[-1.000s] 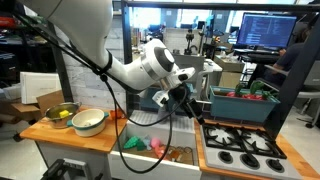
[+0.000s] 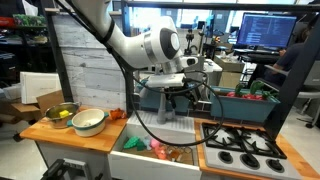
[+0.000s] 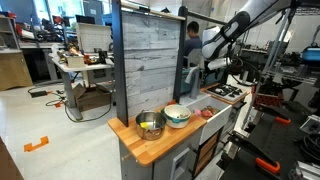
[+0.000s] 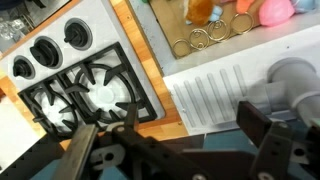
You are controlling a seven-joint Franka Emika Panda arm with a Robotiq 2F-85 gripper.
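My gripper is open in the wrist view, its two dark fingers wide apart with nothing between them. It hangs over the worktop between the stove [image 4: 105,90] and a light ridged drainboard [image 4: 212,98]. In exterior view 1 the white arm [image 2: 160,48] reaches in from the upper left, and its gripper is small and dark against the background. Below stands a white sink [image 2: 128,160] holding several small coloured items, among them an orange toy [image 4: 200,12] and metal rings [image 4: 218,28]. A grey faucet [image 4: 292,85] is at the right of the wrist view.
A white-and-green pot [image 2: 88,122] and a metal pot [image 3: 150,124] with something yellow inside stand on the wooden counter [image 2: 75,140] at the left. Behind the stove is a green dish rack [image 2: 240,108] with red items. Small orange-red things [image 2: 117,114] lie beside the sink area.
The arm has risen and its hand has drawn back from over the stove side toward the left. The sink, pots and rack look unmoved.
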